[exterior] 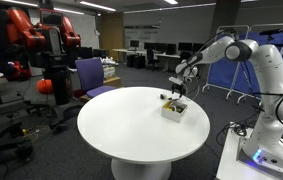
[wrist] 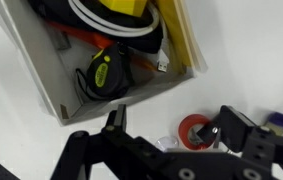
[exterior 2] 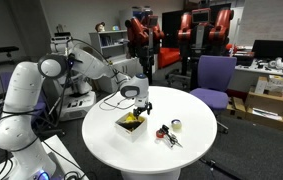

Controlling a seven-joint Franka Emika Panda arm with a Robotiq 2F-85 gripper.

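Note:
A white open box [exterior 2: 120,133] stands on the round white table. In the wrist view it holds a yellow-and-black tape measure [wrist: 106,70], a yellow item [wrist: 125,6] and a coiled white cable [wrist: 146,41]. My gripper is open, its two dark fingers spread, with nothing held between them. It hangs over the table just past the box edge. Between and beyond the fingers lies a red ring-shaped thing [wrist: 192,127], perhaps a roll of tape, partly covered by the right finger. In exterior view 2 the gripper is above the box's far side.
Small red and dark items [exterior 2: 163,133] and a small yellowish round item [exterior 2: 176,126] lie on the table right of the box. The rest of the white table [exterior: 116,115] is mostly clear. A purple chair [exterior 2: 213,82] stands behind it.

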